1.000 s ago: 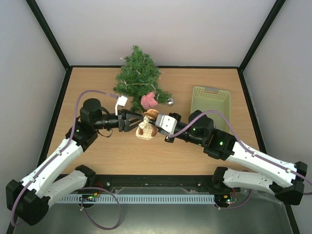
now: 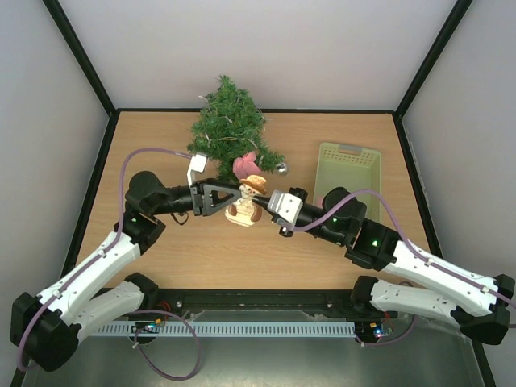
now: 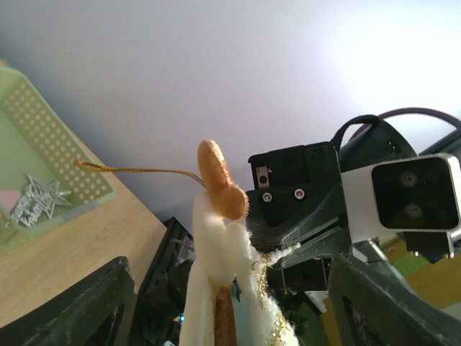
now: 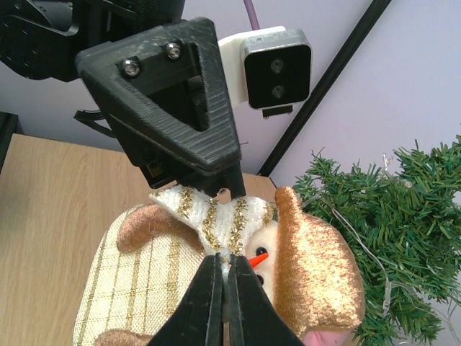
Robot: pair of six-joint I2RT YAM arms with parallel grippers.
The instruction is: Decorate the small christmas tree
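Observation:
A plush snowman ornament (image 2: 242, 211) with gold hat, orange nose and striped scarf hangs between both grippers in front of the tree (image 2: 230, 121). My right gripper is shut on it at the scarf. My left gripper has its fingers parted around the ornament's side; whether they touch it is unclear. A thin gold cord (image 3: 133, 168) sticks out from the ornament. A pink bow (image 2: 246, 165) and silver bauble (image 2: 281, 168) are on the tree.
A green basket (image 2: 348, 161) at the right holds silver ornaments (image 3: 39, 198) and something pink. The table's front and left are clear.
The right arm has shifted slightly right and the ornament has turned, showing more of its face. The left arm has moved slightly, with its gripper still beside the ornament.

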